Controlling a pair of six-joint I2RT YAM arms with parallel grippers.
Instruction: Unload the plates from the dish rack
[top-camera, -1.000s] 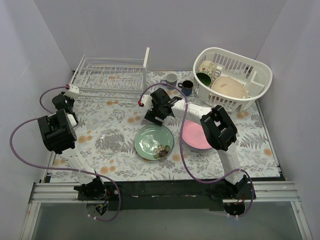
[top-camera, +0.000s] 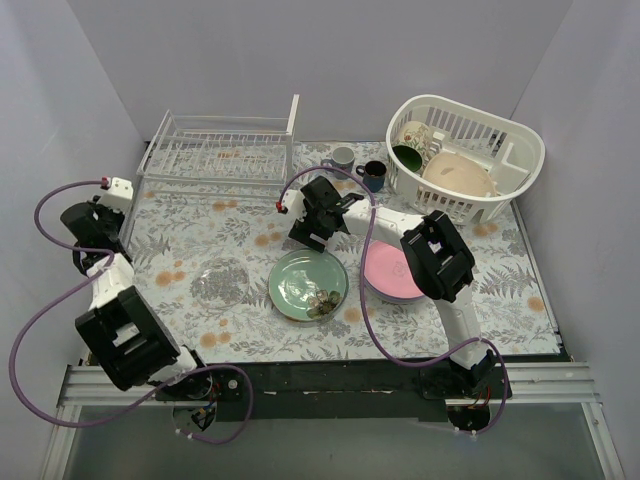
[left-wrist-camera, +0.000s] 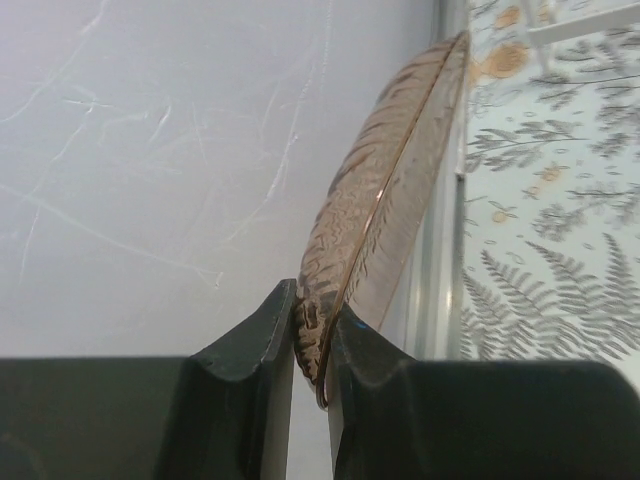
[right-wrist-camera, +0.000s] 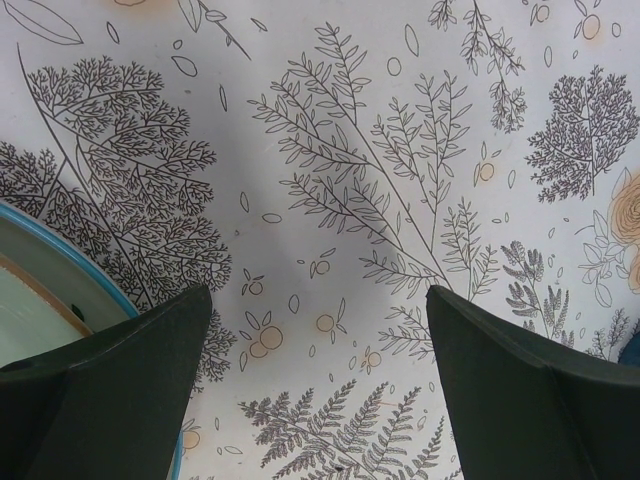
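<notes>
My left gripper is shut on a brown plate (left-wrist-camera: 385, 170) with a leaf-vein pattern. In the left wrist view the plate is seen nearly edge-on, tilted beside the grey side wall; in the top view it cannot be made out. The white dish rack (top-camera: 220, 187) at the back left looks empty from above. My right gripper is open over bare cloth, nothing between its fingers. A green plate (top-camera: 290, 275) lies just in front of it. Right of that is a pink plate (top-camera: 393, 268), and a clear plate (top-camera: 219, 284) lies left of centre.
Two mugs, a white one (top-camera: 343, 158) and a dark one (top-camera: 372, 175), stand behind the right gripper. A white basket (top-camera: 515, 140) holding mugs and a beige dish (top-camera: 460, 173) stands at the back right. Grey walls (top-camera: 70, 90) border the patterned cloth.
The left arm has swung left and forward, away from the rack's left end and closer to the left wall. The right arm and the plates on the cloth have stayed put.
</notes>
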